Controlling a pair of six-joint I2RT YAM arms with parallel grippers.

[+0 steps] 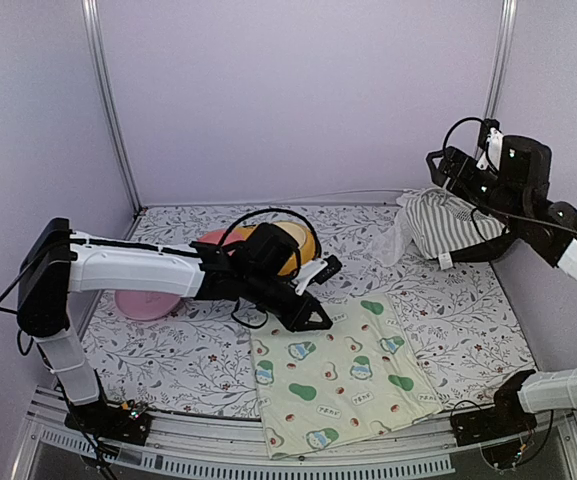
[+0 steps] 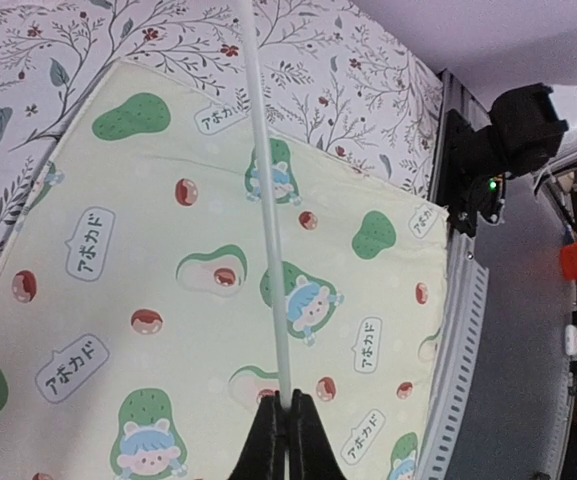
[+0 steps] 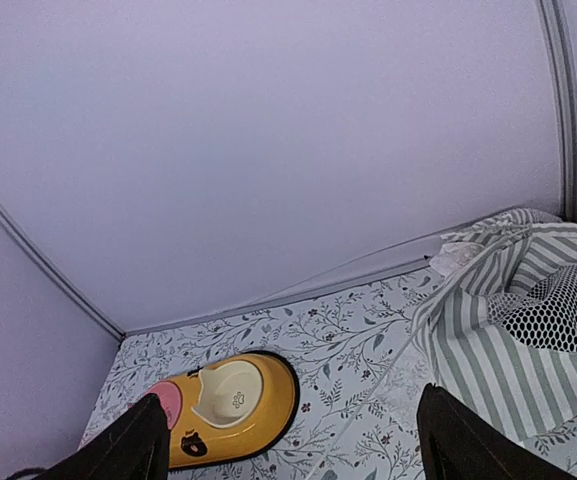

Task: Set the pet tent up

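The striped tent fabric [image 1: 443, 222] with mesh lies in a heap at the back right, a thin white pole [image 3: 368, 398] reaching from it. My left gripper is low over the cream avocado-print mat [image 1: 338, 390], shut on the thin white pole [image 2: 268, 220]. My right gripper [image 1: 446, 172] is raised high at the back right above the fabric; in the right wrist view its fingers stand apart with nothing visible between them.
A yellow container [image 3: 258, 435] and pink plates [image 1: 148, 305] sit at the back left, partly behind the left arm. Walls close the back and sides. The floral surface at front left is clear.
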